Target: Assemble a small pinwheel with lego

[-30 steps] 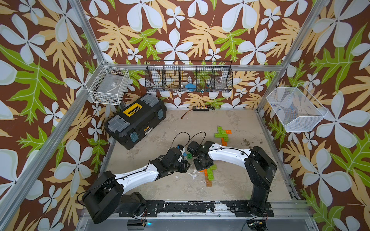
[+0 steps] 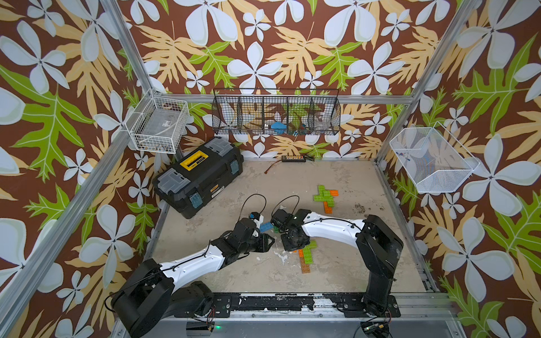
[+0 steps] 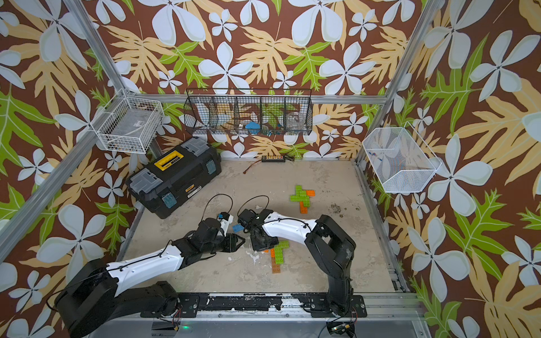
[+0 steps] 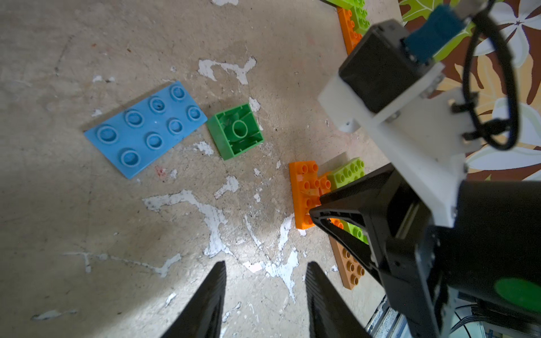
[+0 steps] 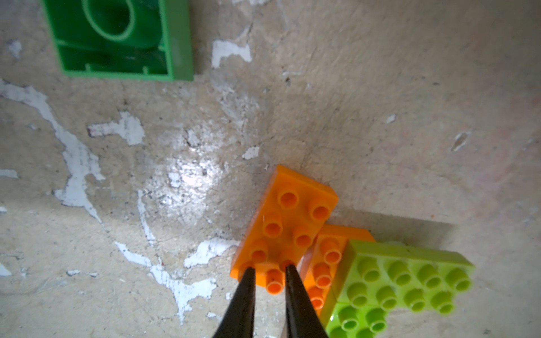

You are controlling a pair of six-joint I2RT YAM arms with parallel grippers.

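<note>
In the left wrist view a blue brick [image 4: 147,129] lies studs up, its right corner close to a dark green brick [image 4: 235,131] whose hollow underside faces up. My left gripper is open over bare floor, nothing between its fingers. My right gripper is part open, its fingertips over the near end of an orange brick [image 5: 286,225]; whether they touch it is hard to tell. That brick lies slanted against a second orange brick [image 5: 328,264], beside light green bricks [image 5: 405,276]. A brown-orange brick [image 4: 346,262] shows below in the left wrist view.
Another green-and-orange assembly [image 2: 325,197] lies farther back on the right. A black toolbox [image 2: 198,175] stands at the back left. Both arms' hands are close together mid-floor. The floor on the far right and in front is clear.
My left gripper has drawn slightly left, uncovering more of the blue brick. My right gripper has shifted a little left and toward the front. The bricks show no clear movement.
</note>
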